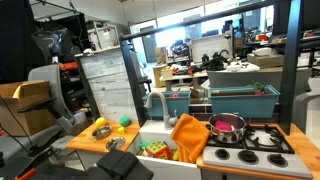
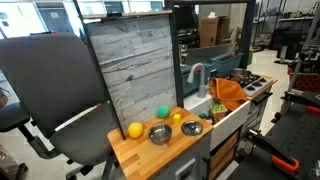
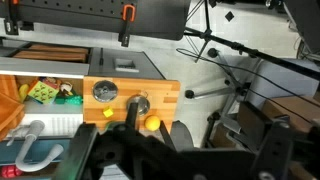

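In the wrist view my gripper stands open, its black fingers spread with nothing visible between them. It is over the toy kitchen counter's near side. On the wooden counter [image 2: 150,155] sit a yellow ball [image 2: 135,130], a metal bowl [image 2: 160,133], a green ball [image 2: 163,111], a small yellow block [image 2: 177,118] and a round silver lid-like piece [image 2: 192,128]. From above, the bowl [image 3: 139,102] and yellow ball [image 3: 152,123] lie close to the fingers. The gripper cannot be made out clearly in either exterior view.
Several colourful pieces lie in the sink [image 1: 158,135]. An orange cloth [image 1: 188,138] drapes over the counter beside it. A pot [image 1: 226,127] with something pink inside stands on the stove [image 1: 245,150]. A grey board [image 2: 140,75] rises behind the counter; an office chair [image 2: 55,85] stands left.
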